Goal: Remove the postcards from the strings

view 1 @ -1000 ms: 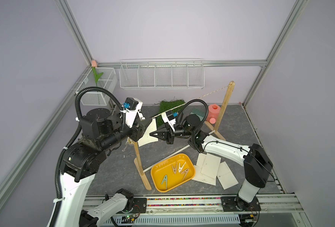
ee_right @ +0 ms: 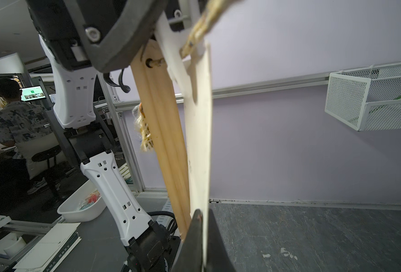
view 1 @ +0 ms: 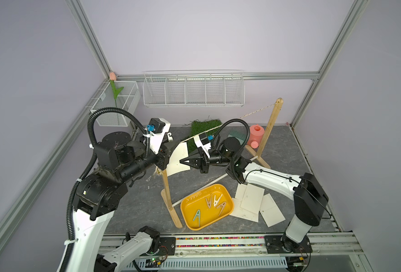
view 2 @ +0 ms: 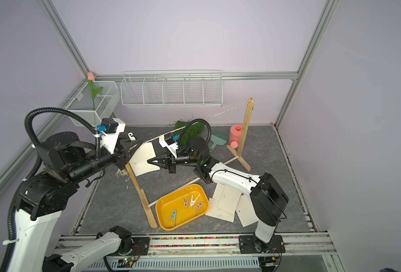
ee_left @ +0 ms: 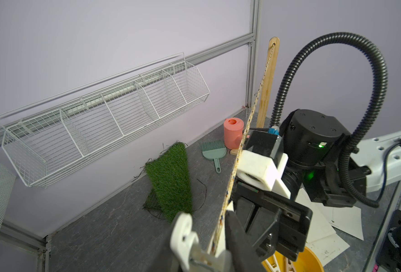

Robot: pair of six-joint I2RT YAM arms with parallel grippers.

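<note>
A cream postcard (view 1: pixel 177 168) hangs from the string (ee_left: pixel 237 163) close to the near left post. At its top a white clothespin (ee_left: pixel 182 238) clips it to the string. My left gripper (view 1: pixel 177 146) is shut on this clothespin, its fingers (ee_left: pixel 243 247) pressing from both sides. In the right wrist view the card appears edge-on, and its lower edge runs between the tips of my right gripper, which is shut on it. The card's upper corner is partly hidden by the left gripper.
A yellow tray (view 1: pixel 187 223) holds several clothespins. Several loose cards (view 1: pixel 273 213) lie to its right. Wooden posts (view 1: pixel 272 120) carry the string. Artificial grass (ee_left: pixel 173 176), a dustpan (ee_left: pixel 215 151) and a pink watering can (ee_left: pixel 233 131) stand behind.
Both arms are nearly still. The left gripper has shifted very slightly, and the card and posts have moved a touch with it. The card still hangs between both grippers.
</note>
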